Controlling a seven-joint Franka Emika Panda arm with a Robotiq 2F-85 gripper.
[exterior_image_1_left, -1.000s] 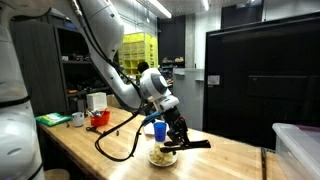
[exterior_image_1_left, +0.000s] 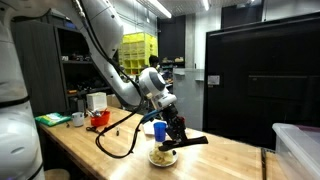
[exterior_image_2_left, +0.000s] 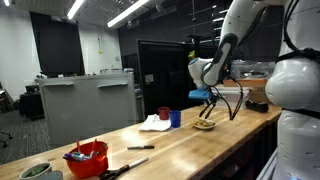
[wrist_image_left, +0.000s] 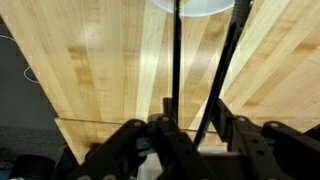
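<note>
My gripper (exterior_image_1_left: 175, 132) hangs low over the table beside a white plate (exterior_image_1_left: 153, 160). A long dark tool with two arms (exterior_image_1_left: 190, 144), like tongs, sticks out sideways from it near the plate. In the wrist view the tool's two dark bars (wrist_image_left: 177, 60) run up from between the dark fingers, spreading apart toward the plate (wrist_image_left: 192, 9) at the top edge. Whether the fingers press on the tool cannot be made out. Pale yellowish food (exterior_image_2_left: 203, 122) lies on the plate.
A blue cup (exterior_image_2_left: 175, 118) stands behind the plate, with a white cloth (exterior_image_2_left: 155, 124) and a red cup (exterior_image_2_left: 163, 113) near it. A red container (exterior_image_2_left: 88, 160) and dark-handled utensils (exterior_image_2_left: 125, 168) lie farther off. Bare wood surrounds the plate.
The gripper and dark tool have shifted slightly, with the tool's outer end a little farther left now. The plate and cups stay where they were.
</note>
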